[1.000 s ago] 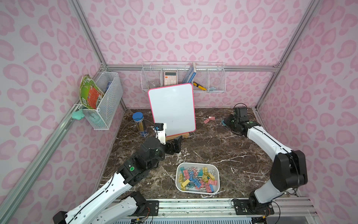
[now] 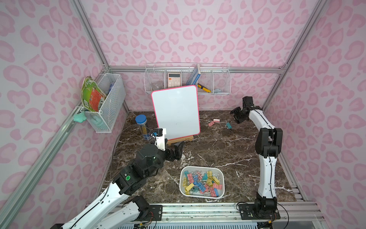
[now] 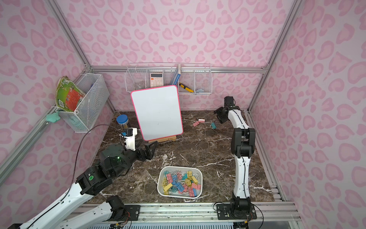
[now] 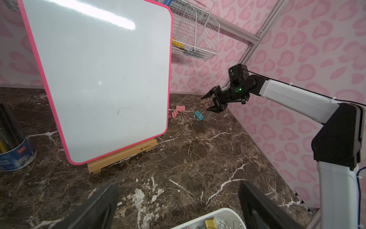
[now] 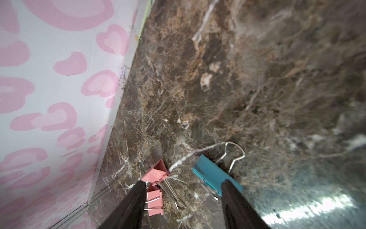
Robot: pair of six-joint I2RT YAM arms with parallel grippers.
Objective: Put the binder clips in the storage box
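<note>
Two pink binder clips (image 5: 155, 198) lie close together on the marble table near the back wall, with a teal binder clip (image 5: 216, 173) to their right. My right gripper is above and beside them, its fingers apart and nothing held; in the right wrist view one finger overlaps the teal clip's edge and the other is by the pink ones. The white storage box (image 2: 182, 187) at the front holds many coloured clips. My left gripper stands open and empty over the table, left of and behind the box.
A whiteboard (image 2: 176, 110) on a wooden stand occupies the back middle, with a blue-lidded jar (image 2: 141, 119) to its left. Wire baskets hang on the back wall (image 2: 223, 82) and left side (image 2: 114, 103). The table between the box and the loose clips is clear.
The right arm has stretched toward the back wall, its gripper moving away from over the teal clip, which is now uncovered. My left arm has shifted only slightly.
</note>
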